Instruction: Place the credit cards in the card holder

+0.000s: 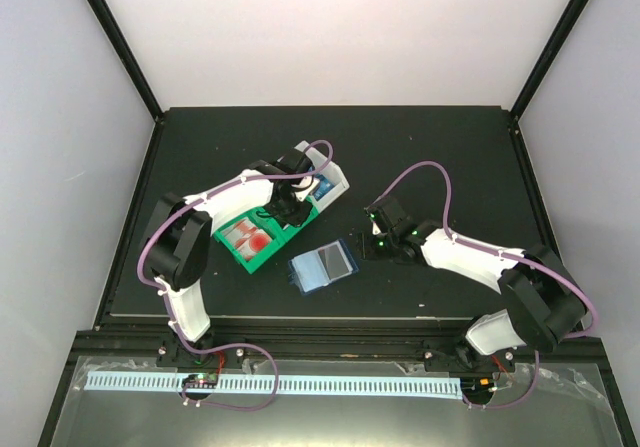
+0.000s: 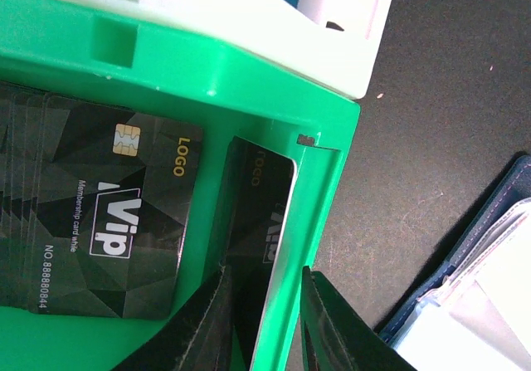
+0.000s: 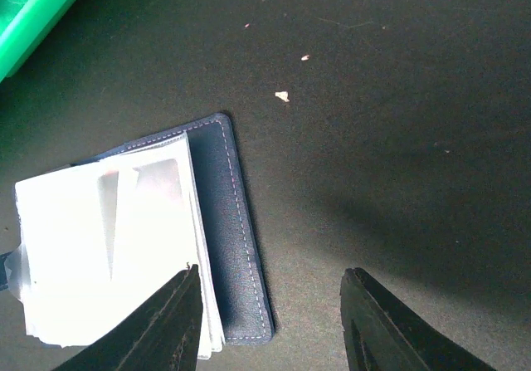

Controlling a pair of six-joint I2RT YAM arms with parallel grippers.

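Note:
In the left wrist view a black VIP card (image 2: 259, 197) leans steeply against the end wall of the green box (image 2: 319, 192), and more black cards (image 2: 108, 213) lie flat beside it. My left gripper is open over that wall, one finger on the card's side and the other outside the box. The card is not gripped. On the table lies the dark blue card holder (image 1: 323, 266), opened to its clear sleeves (image 3: 116, 230). To its right, my right gripper stands open and empty, its left finger overlapping the holder's edge in the right wrist view.
A white box (image 1: 328, 179) adjoins the green one and has blue cards (image 1: 321, 187) in it. Red and white cards (image 1: 245, 237) fill the near green compartment. Bare black table (image 1: 440, 152) spreads behind and right of the right arm.

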